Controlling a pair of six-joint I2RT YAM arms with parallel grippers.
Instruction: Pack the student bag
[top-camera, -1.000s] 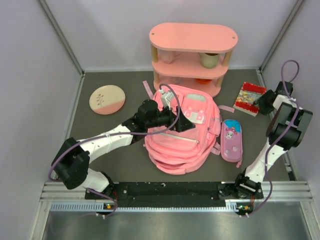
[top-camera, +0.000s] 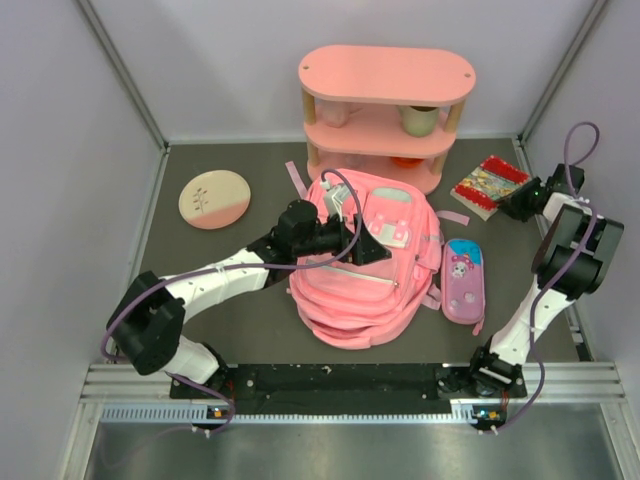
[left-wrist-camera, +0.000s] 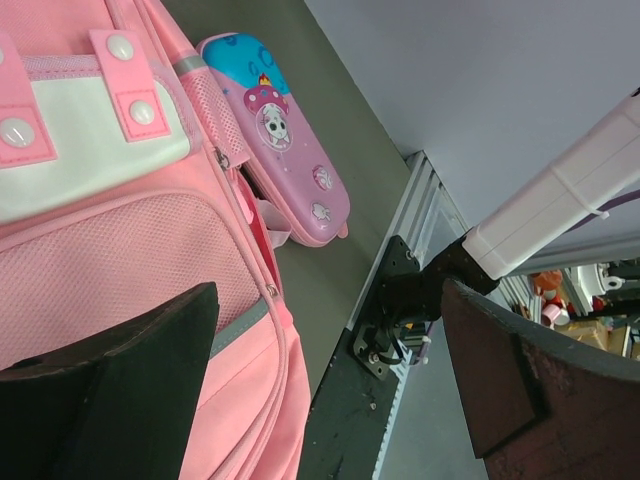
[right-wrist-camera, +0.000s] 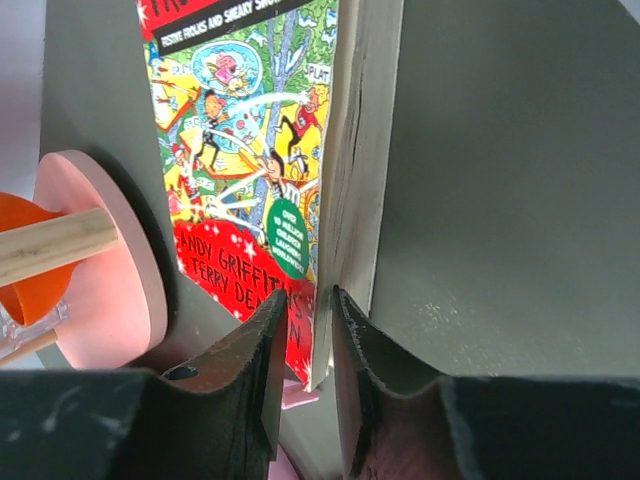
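Observation:
A pink backpack (top-camera: 350, 310) lies on the dark table, with my left gripper (top-camera: 362, 248) open above it; in the left wrist view its pocket shows below the fingers. A purple pencil case (top-camera: 463, 282) lies to its right. A colourful comic book (top-camera: 485, 185) with red bands lies at the back right, apparently on another book or pages. My right gripper is at the book's long edge, fingertips close together, part open, around or against the pale edge of the cover and pages.
A pink shelf unit (top-camera: 386, 70) with cups stands at the back. A round pale board (top-camera: 214, 200) lies on the left. Bare table shows around the board and right of the pencil case.
The book at the back right has shifted and turned with the right gripper at its edge, its cover sitting differently from a second ago. The left arm is unchanged.

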